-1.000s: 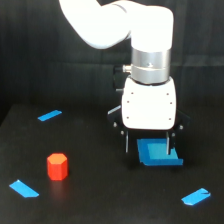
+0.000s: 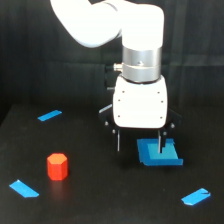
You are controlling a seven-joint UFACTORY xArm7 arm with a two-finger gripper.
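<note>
My gripper (image 2: pixel 139 150) hangs over the dark table, its fingers spread wide and nothing seen between them. At the left stands a red hexagonal block (image 2: pixel 57 166), well apart from the gripper. A blue square piece (image 2: pixel 160 158) lies below and to the right of the gripper. The right finger (image 2: pixel 160 141) overlaps its upper part in this view, and I cannot tell whether they touch.
Strips of blue tape mark the table at the back left (image 2: pixel 50 115), front left (image 2: pixel 24 188) and front right (image 2: pixel 196 197). Bare dark table (image 2: pixel 110 190) stretches between the block and the blue square.
The arm and gripper have shifted a little to the left, with the fingers still apart. The red block and blue square have stayed in place.
</note>
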